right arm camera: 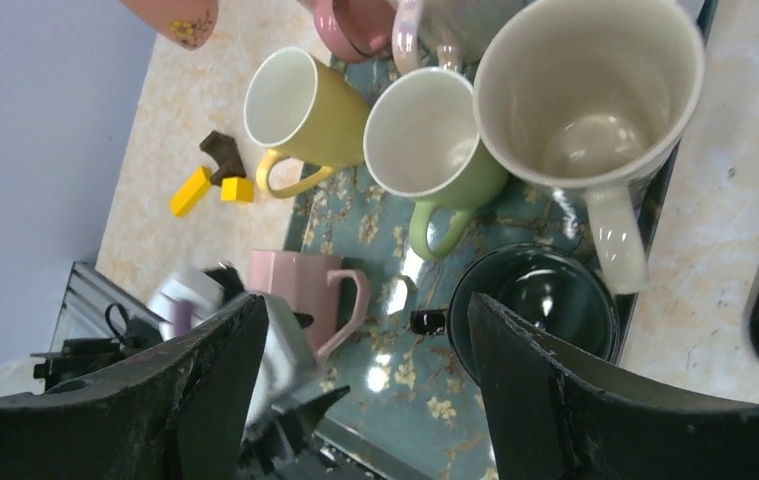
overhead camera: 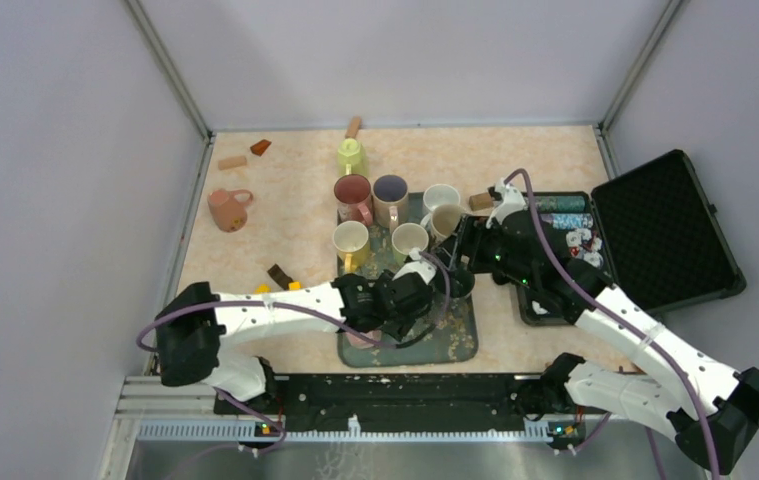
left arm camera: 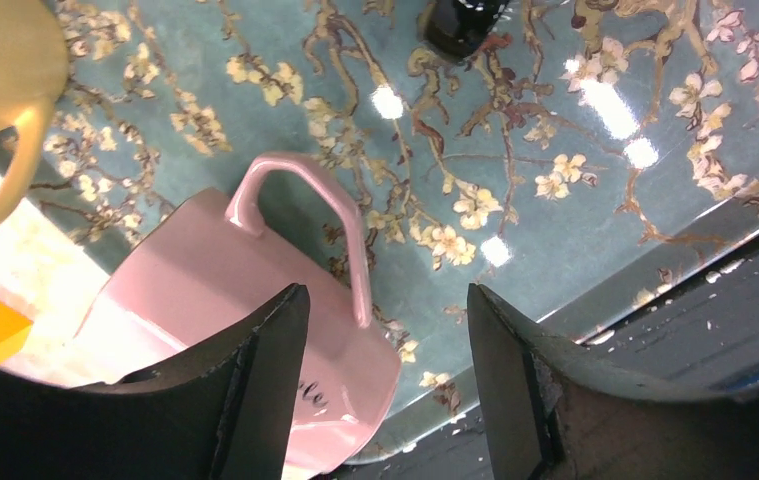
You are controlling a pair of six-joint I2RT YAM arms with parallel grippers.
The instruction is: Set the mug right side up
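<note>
A pink mug (left arm camera: 205, 290) lies on its side on the floral tray (left arm camera: 555, 240), handle to the right, near the front left. Directly over it, my left gripper has its fingers apart, one above the mug's body and the other over bare tray, nothing held. In the top view that mug is mostly hidden by the left arm. My right gripper hangs open above the tray's right side, over the dark mug (right arm camera: 535, 300), with nothing between its fingers.
Several upright mugs, among them a yellow one (right arm camera: 300, 125) and a green one (right arm camera: 435, 150), crowd the back of the tray. Small blocks (overhead camera: 295, 286) lie left of it. An open black case (overhead camera: 665, 225) stands at the right.
</note>
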